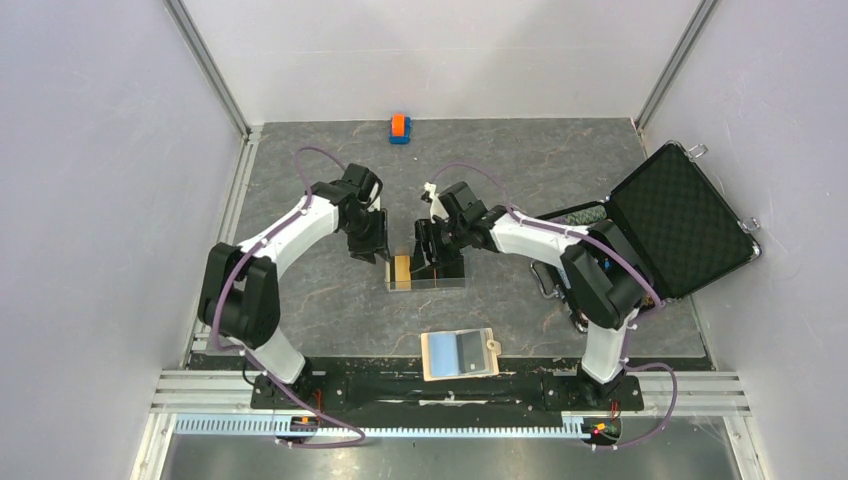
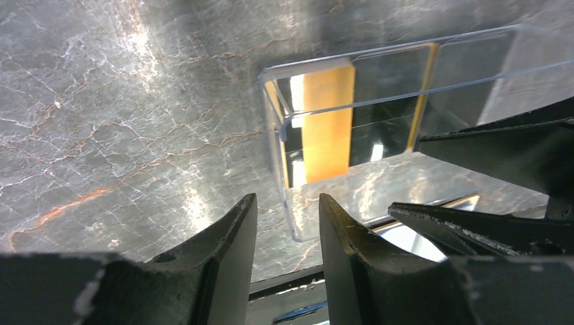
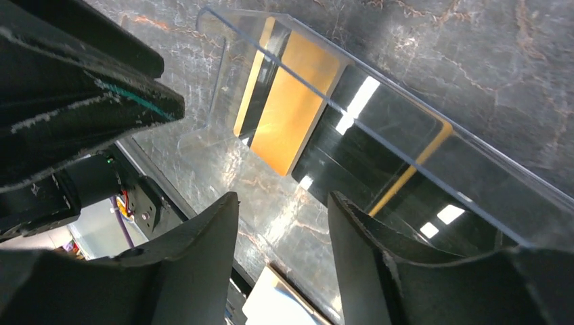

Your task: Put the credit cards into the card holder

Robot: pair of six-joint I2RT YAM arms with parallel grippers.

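A clear acrylic card holder (image 1: 425, 283) lies mid-table, with orange cards (image 2: 325, 149) and black cards (image 3: 342, 162) inside. My left gripper (image 1: 381, 250) hangs at its left end; in the left wrist view its fingertips (image 2: 247, 206) stand apart with the holder's clear left end showing between them. My right gripper (image 1: 430, 245) is over the holder's back middle; in the right wrist view its fingertips (image 3: 227, 206) are apart, nothing held, with the holder beyond them.
An open chip case (image 1: 680, 220) stands at the right, partly under the right arm. An orange-and-blue object (image 1: 399, 130) sits at the back, a beige board (image 1: 460, 370) at the front edge. The back table is clear except for the orange-and-blue object.
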